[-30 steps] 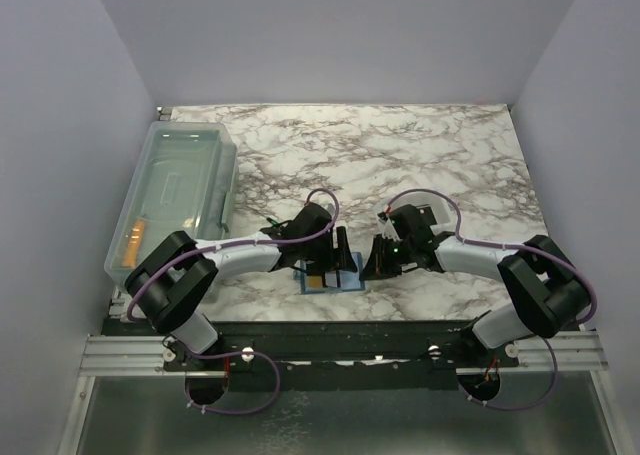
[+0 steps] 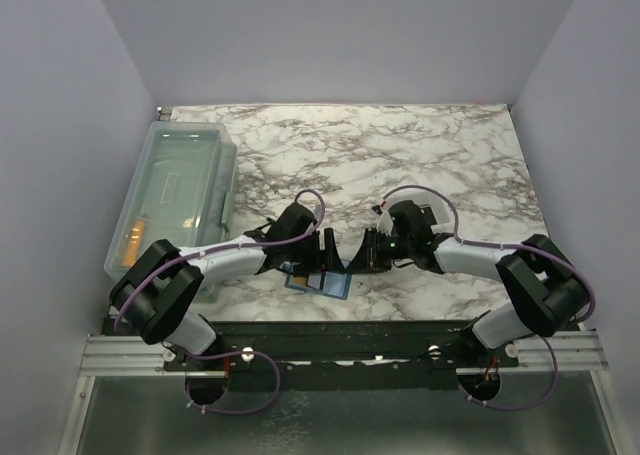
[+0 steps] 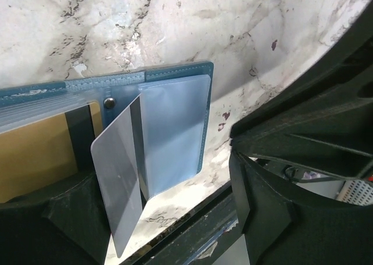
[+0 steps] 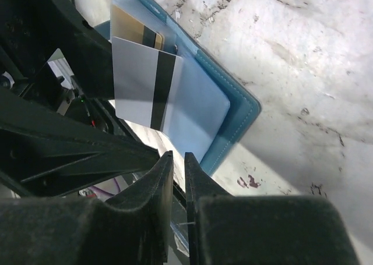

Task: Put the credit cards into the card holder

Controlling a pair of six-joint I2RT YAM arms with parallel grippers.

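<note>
The blue card holder (image 2: pixel 335 284) lies open on the marble table, held gold and grey cards in it. A grey card (image 3: pixel 116 177) with a black stripe, also seen as the grey card (image 4: pixel 135 81), sticks out over the blue sleeve. My left gripper stands open over the holder, one finger at the gold card (image 3: pixel 35 148) and grey card. My right gripper is shut, nothing visible between its fingertips, just beside the holder's right side.
A lidded translucent box (image 2: pixel 175 195) stands at the left. A white object (image 2: pixel 440 205) lies behind the right arm. The back of the table is clear.
My left gripper and the card holder have moved left and slightly toward the front edge. The right gripper has shifted slightly left.
</note>
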